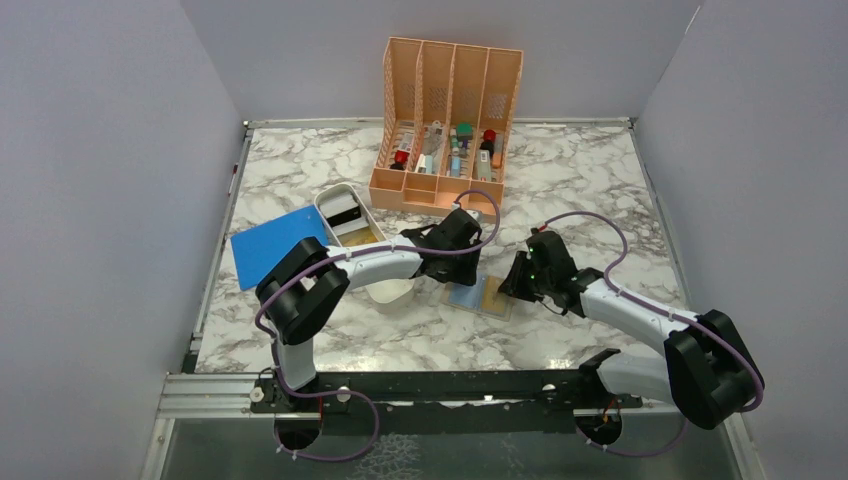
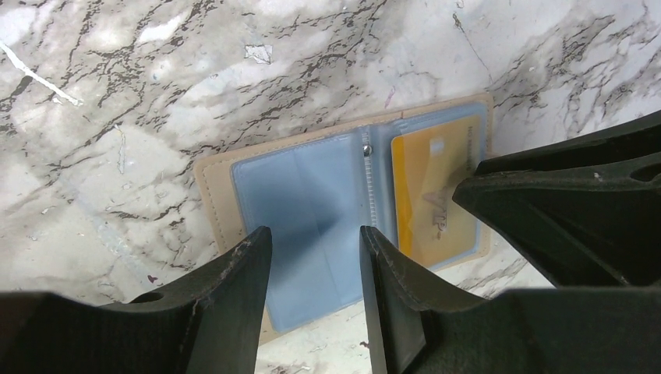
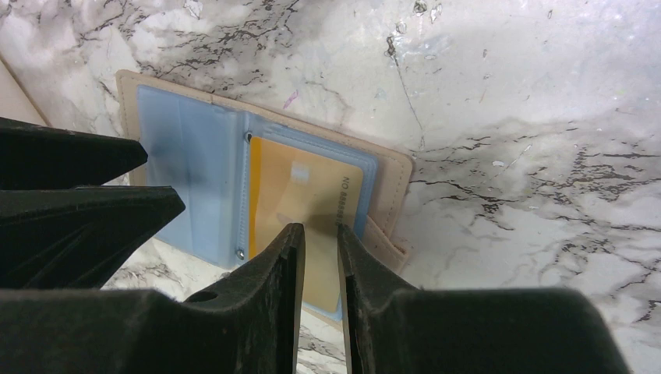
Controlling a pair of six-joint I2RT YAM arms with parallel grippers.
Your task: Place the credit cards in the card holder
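The card holder lies flat and opened out, its beige backing (image 2: 214,187) showing around two blue pockets. One pocket (image 2: 308,210) shows no card. A gold card (image 3: 284,187) sits in the other pocket. My left gripper is part open over the cardless pocket, its fingers apart with nothing held. Over the gold card's outer side, my right gripper has its fingers close together on the holder's edge. The beige edge (image 3: 383,245) is creased beside them. How much is pinched there is hidden.
A white tray (image 1: 385,236) with cards or cases stands left of the holder, beside a blue sheet (image 1: 262,246). A white bowl (image 1: 392,291) sits under my left arm. Behind stands an orange organizer (image 1: 405,180). Table right of the holder is clear.
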